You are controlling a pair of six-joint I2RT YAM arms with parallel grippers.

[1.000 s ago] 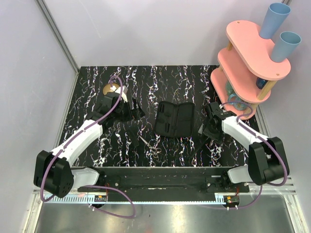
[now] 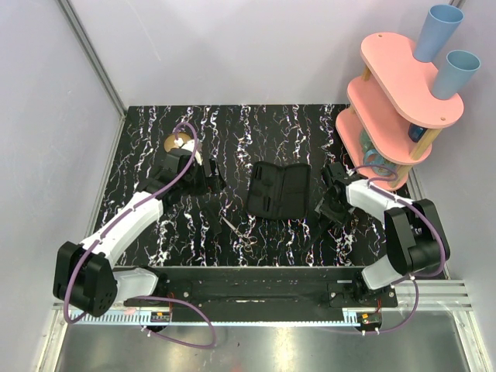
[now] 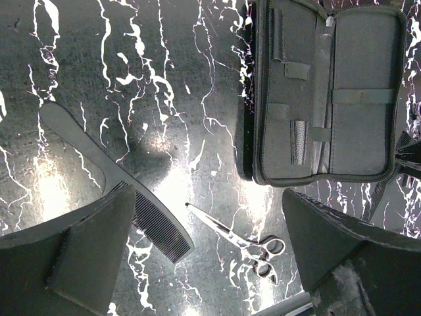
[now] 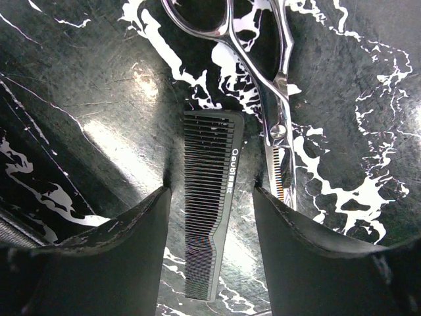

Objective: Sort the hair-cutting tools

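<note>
The black tool case (image 2: 294, 191) lies unfolded mid-table. A black handled comb (image 3: 82, 139) and slim scissors (image 3: 229, 236) rest to its left. Above them hovers my left gripper, wide open and empty. On the right side, a small black comb (image 4: 209, 191) lies flat between the parted fingers of my right gripper, with a gap showing on either side. Beside that comb, toothed scissors (image 4: 279, 125) reach close to the tip of the right-hand finger.
A pink tiered shelf (image 2: 403, 74) carrying blue cups (image 2: 456, 74) occupies the back right corner. Behind the left arm sits a round tan item (image 2: 171, 142), partly covered. Open table shows behind the case and between it and the front edge.
My right arm has swung left at the elbow, and its gripper has shifted down and slightly left toward the back. The left gripper has barely moved; the case and left-side tools lie as before.
</note>
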